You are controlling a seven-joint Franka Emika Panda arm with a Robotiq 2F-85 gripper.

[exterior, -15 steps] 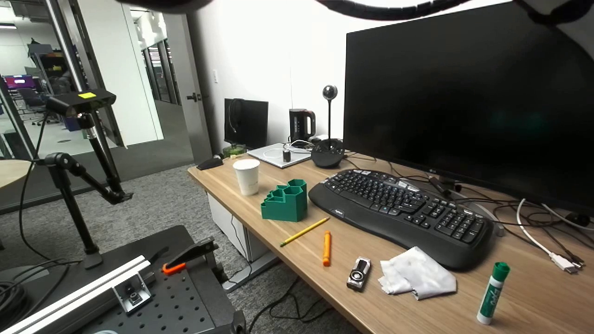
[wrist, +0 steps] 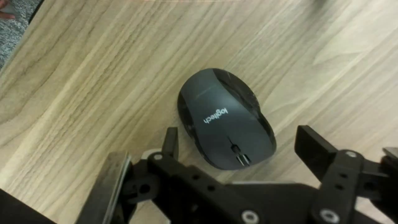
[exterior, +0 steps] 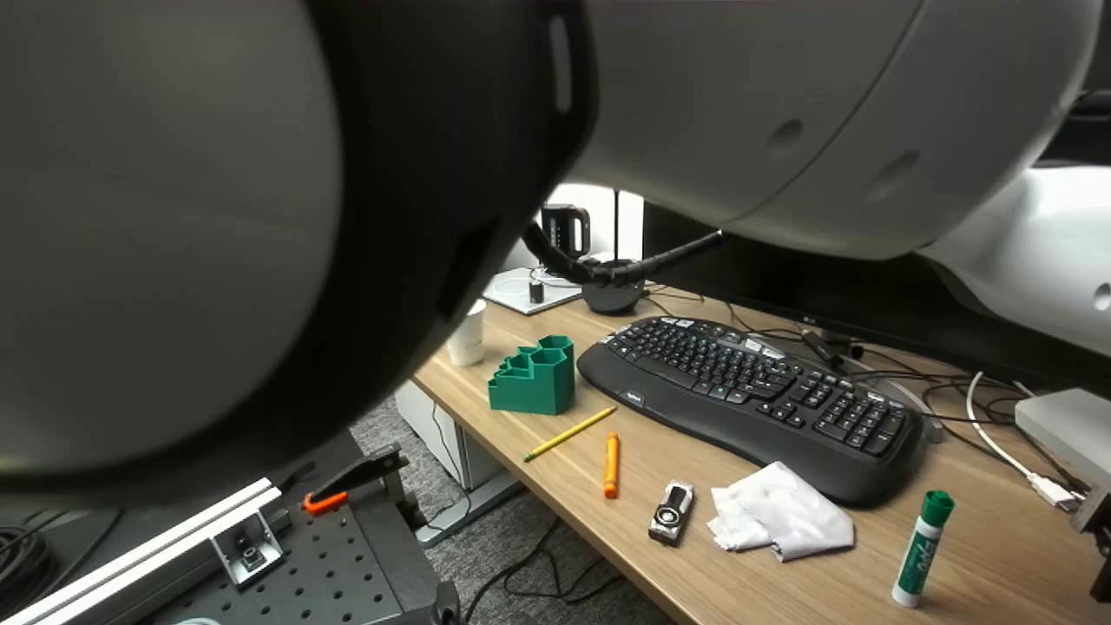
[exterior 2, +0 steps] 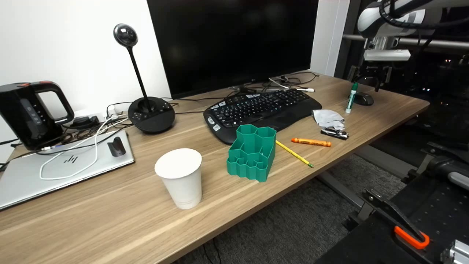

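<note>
Below my gripper a dark grey Logitech mouse (wrist: 227, 121) lies on the wooden desk. The fingers stand wide apart, one finger to each side of the mouse's front end in the wrist view, with nothing held. In exterior view 2 the gripper (exterior 2: 371, 79) hangs at the desk's far right end, over the mouse (exterior 2: 364, 99). Exterior view 1 shows the arm's white and black links close to the camera; the mouse is not seen there.
Near the mouse stands an upright green marker (exterior 2: 351, 97). Along the desk lie a white cloth (exterior 2: 327, 118), a black stapler-like object (exterior 2: 335, 133), an orange crayon (exterior 2: 311, 142) and a yellow pencil (exterior 2: 294, 154). Farther left are a green organizer (exterior 2: 250, 151), a paper cup (exterior 2: 181, 178) and a keyboard (exterior 2: 263, 112).
The arm has swung into exterior view 1, its links now covering the upper left and much of the monitor. The desk items there have not moved.
</note>
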